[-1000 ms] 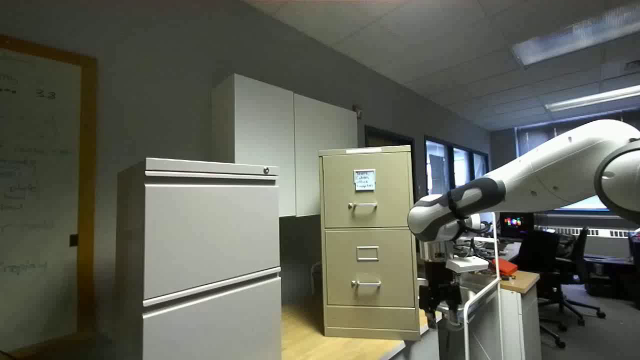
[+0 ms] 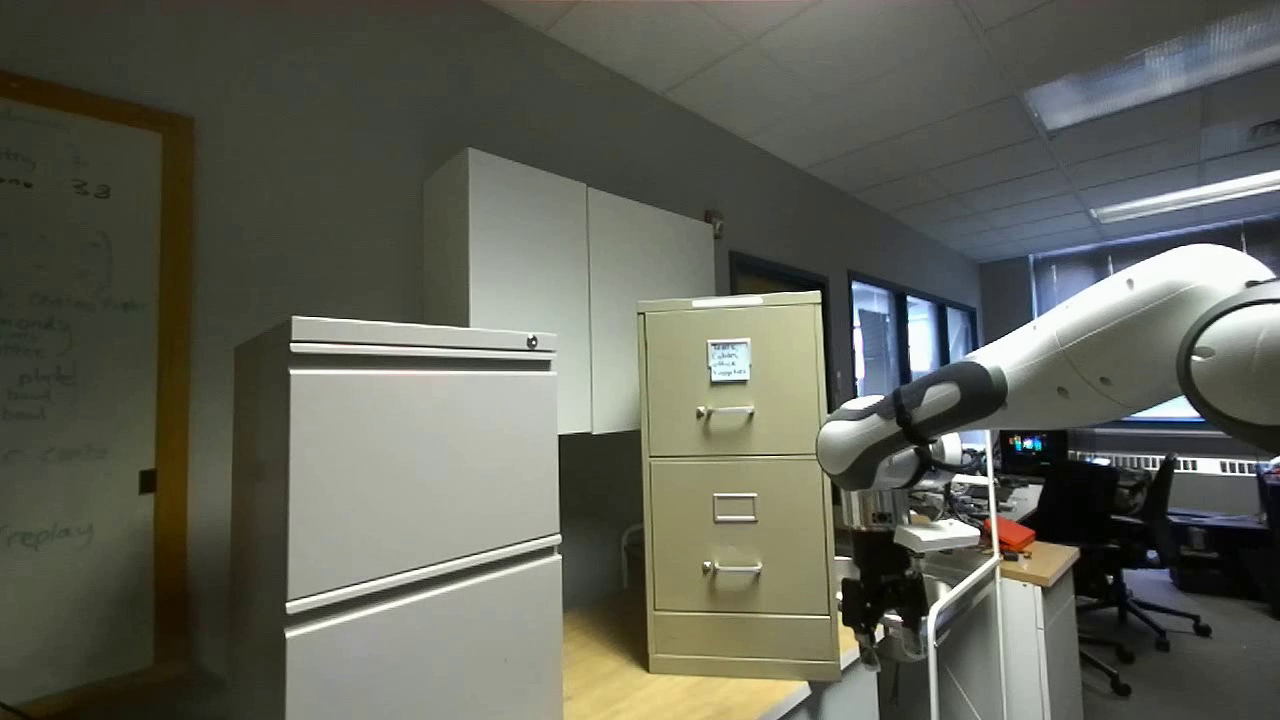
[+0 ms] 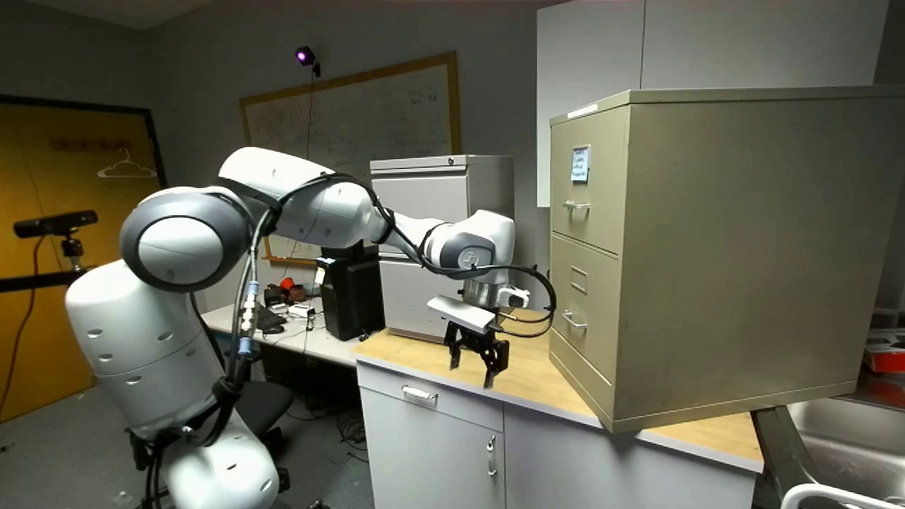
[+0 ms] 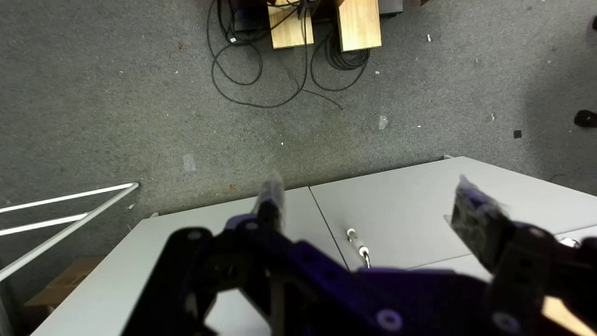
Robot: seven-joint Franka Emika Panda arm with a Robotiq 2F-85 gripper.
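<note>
My gripper (image 3: 471,378) hangs open, pointing down in front of the wooden counter, with nothing between its fingers. In the wrist view the blurred fingertips (image 4: 272,196) stand wide apart above the cabinet fronts and the floor. A beige two-drawer filing cabinet (image 2: 737,504) stands on the counter, all its drawers closed. The grey filing cabinet (image 2: 422,480) is at the left in exterior view 1, its drawers closed as well. Below the counter, the white base cabinet (image 3: 433,454) has a closed drawer and closed doors with metal handles.
A sink (image 3: 840,441) lies to the right of the beige cabinet. White rails (image 2: 960,590) rise near the gripper. Cables (image 4: 347,59) lie loose on the floor. The wooden counter (image 3: 441,356) is bare between the two filing cabinets.
The gripper and wrist have shifted slightly down in exterior view 1. The cabinets and their drawers stand as before.
</note>
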